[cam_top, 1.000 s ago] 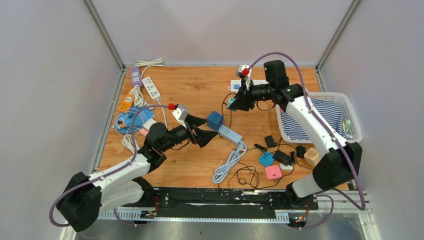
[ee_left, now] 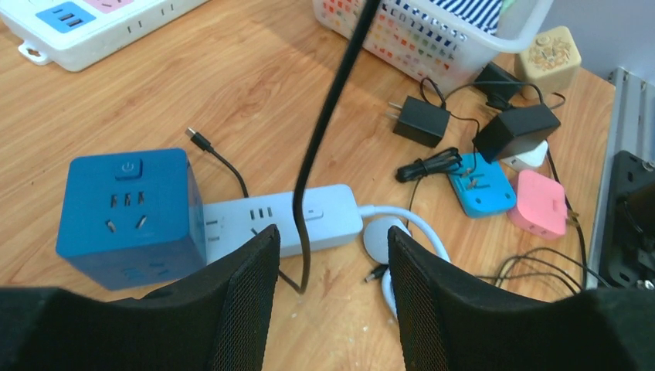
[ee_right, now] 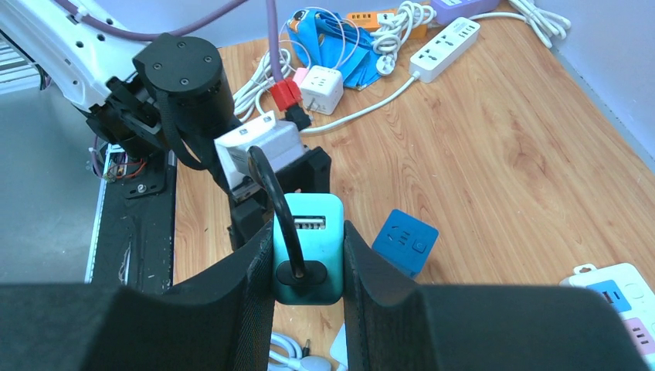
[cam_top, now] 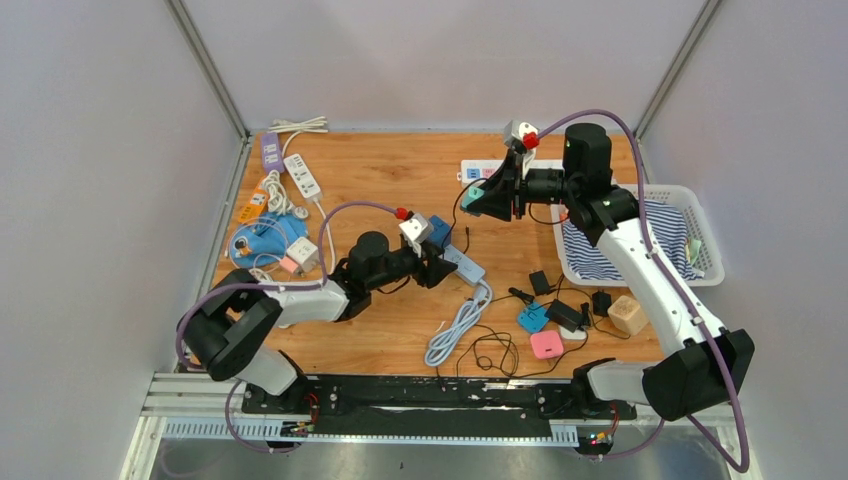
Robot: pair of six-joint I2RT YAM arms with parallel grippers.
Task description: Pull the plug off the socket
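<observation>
A teal charger (ee_right: 307, 245) is held in my shut right gripper, raised above the table, with its black cable looping down. That cable (ee_left: 315, 139) hangs in front of my left gripper, whose fingers stand apart near it, fingers part open. Below lie a blue cube socket (ee_left: 123, 220) and a pale blue-white power strip (ee_left: 324, 216), side by side in the left wrist view. In the top view my left gripper (cam_top: 432, 268) is low beside them, at the table's middle.
Chargers (cam_top: 563, 316) and tangled cables crowd the front right. A white basket (cam_top: 705, 245) with striped cloth stands at the right. More power strips (cam_top: 302, 178) lie at the left. A white multi-socket strip (ee_left: 108, 27) lies behind the blue cube.
My left gripper has moved right, towards the blue cube and hanging cable. My right gripper moved slightly to the back right with the teal charger.
</observation>
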